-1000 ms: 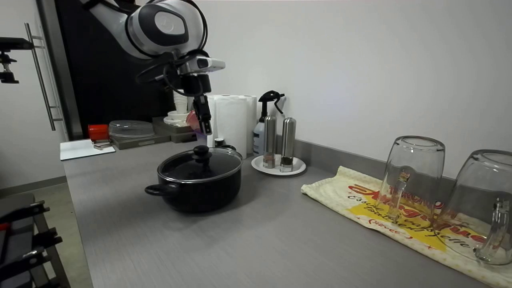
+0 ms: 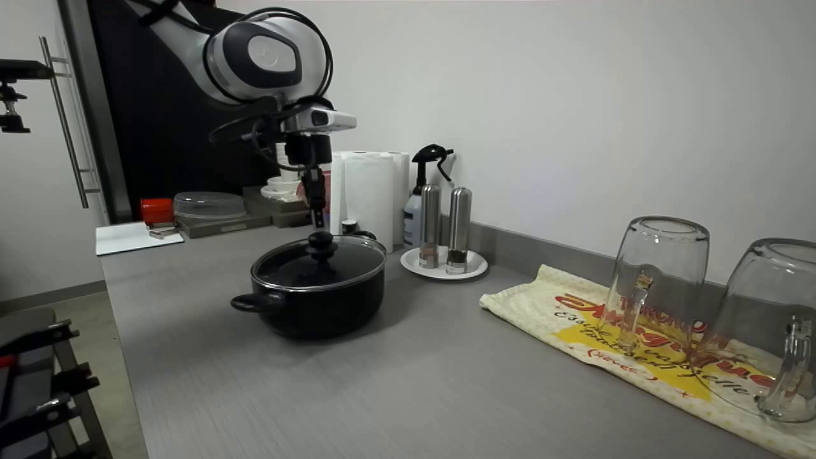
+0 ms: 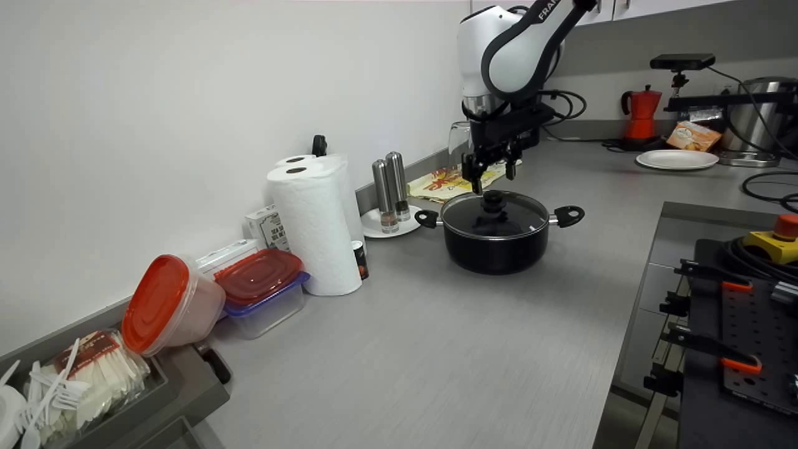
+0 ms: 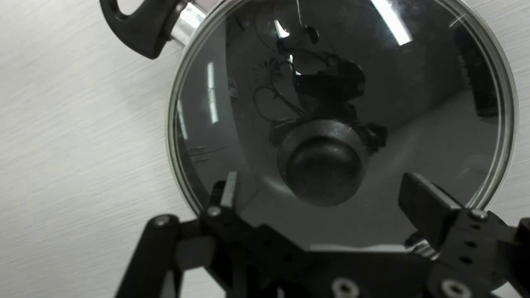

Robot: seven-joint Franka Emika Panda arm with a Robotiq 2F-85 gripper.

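A black pot (image 2: 325,313) stands on the grey counter, covered by a glass lid (image 3: 516,217) with a metal rim. In the middle of the lid rises a round black knob (image 4: 325,169). My gripper (image 3: 494,179) hangs just above the lid, pointing down, its fingers spread and nothing between them. In the wrist view the gripper has one finger on each side of the knob's lower part, with a gap to both. One pot handle (image 4: 144,25) shows at the upper left; the other is partly hidden by the gripper.
Two steel mills on a white plate (image 2: 411,264) stand beside the pot, near paper towel rolls (image 3: 314,232). Glass mugs (image 2: 659,283) rest upside down on a printed cloth (image 2: 539,294). Food containers (image 3: 176,303) lie along the wall. Counter space in front of the pot is clear.
My gripper has come down a little towards the lid and turned to a more upright pose. The pot and lid have not moved.
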